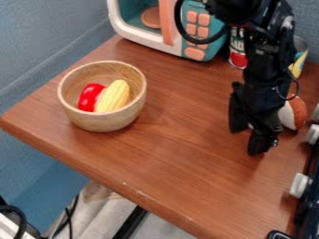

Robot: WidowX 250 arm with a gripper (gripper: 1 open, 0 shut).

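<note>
My black gripper (256,126) is low over the right part of the wooden table, in front of a small red-and-white object (293,114) that it partly covers; whether it holds anything, I cannot tell. A wooden bowl (76,85) on the left holds a red item (90,96) and a yellow corn-like item (114,93).
A toy microwave (200,23) stands at the back, with cans (298,58) behind my arm. A black appliance with white knobs (308,201) lines the right edge. The middle and front of the table (156,159) are clear.
</note>
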